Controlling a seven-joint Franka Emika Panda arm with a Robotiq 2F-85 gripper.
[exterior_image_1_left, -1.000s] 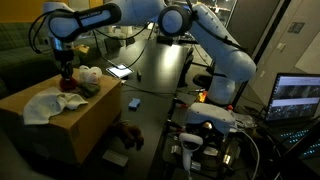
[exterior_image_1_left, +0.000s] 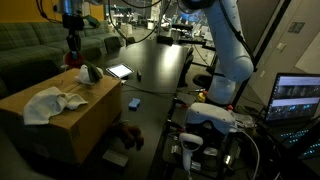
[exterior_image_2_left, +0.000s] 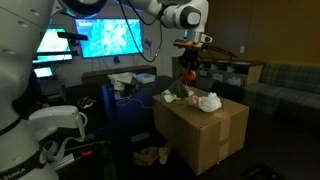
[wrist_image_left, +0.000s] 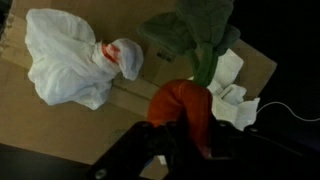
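A rounded red object (wrist_image_left: 183, 105) is held at the fingertips of my gripper (exterior_image_1_left: 74, 52), which is shut on it. It hangs above a brown cardboard box (exterior_image_1_left: 85, 125); in the second exterior view the red object (exterior_image_2_left: 190, 76) also shows over the box top. Dark green, leafy plush (wrist_image_left: 195, 30) hangs above the box as the top of the held object in the wrist view. Across from it rests a crumpled white cloth or bag (wrist_image_left: 72, 58) with a red mark. More white material (wrist_image_left: 230, 95) is partly hidden behind the red object.
Brown items (exterior_image_2_left: 150, 155) lie on the dark floor in front of the box. A small blue object (exterior_image_1_left: 135, 103) and a white sheet or tablet (exterior_image_1_left: 120, 71) are on the dark surface to the right. Behind the box stands a couch (exterior_image_1_left: 30, 45).
My gripper has risen from near the box top, carrying the red object up with it. The white cloth and the box have stayed in place.
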